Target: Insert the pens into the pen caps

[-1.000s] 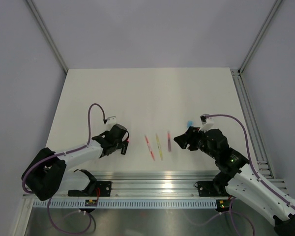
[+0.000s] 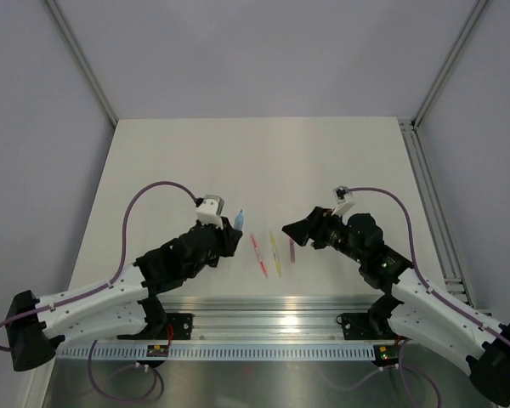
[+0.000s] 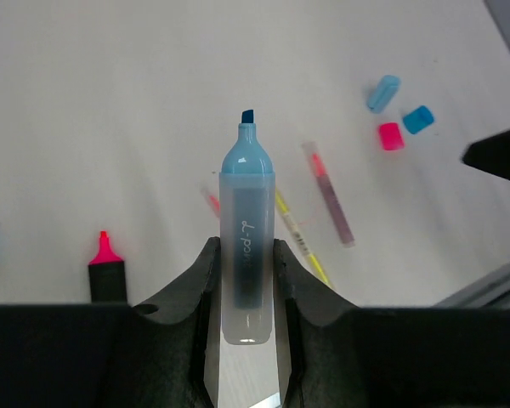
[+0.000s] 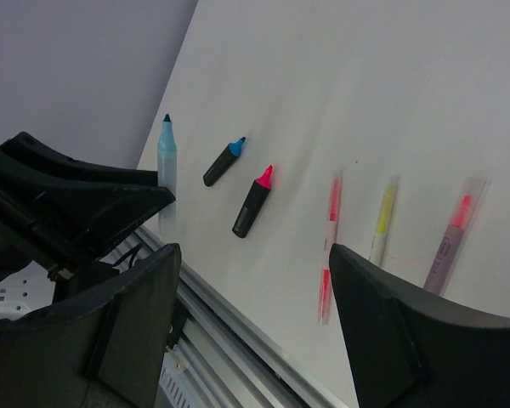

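My left gripper (image 2: 232, 231) is shut on a light blue marker (image 3: 246, 212), held upright with its tip up, above the table. My right gripper (image 2: 297, 228) stands open over the table's middle-right, nothing between its fingers. Below lie a black pink-tipped marker (image 4: 252, 206), a black blue-tipped marker (image 4: 223, 163), a red-and-clear pen (image 4: 330, 246), a yellow pen (image 4: 382, 223) and a pink-purple pen (image 4: 450, 238). In the left wrist view, a pink cap (image 3: 390, 136), a blue cap (image 3: 418, 119) and a light blue cap (image 3: 383, 93) lie at the right.
The white table (image 2: 255, 161) is clear across its back half. Metal rails (image 2: 263, 310) run along the front edge, and grey walls enclose the sides and back.
My left gripper has risen and moved right, carrying the light blue marker up from the table. The right arm has shifted leftward and slightly up.
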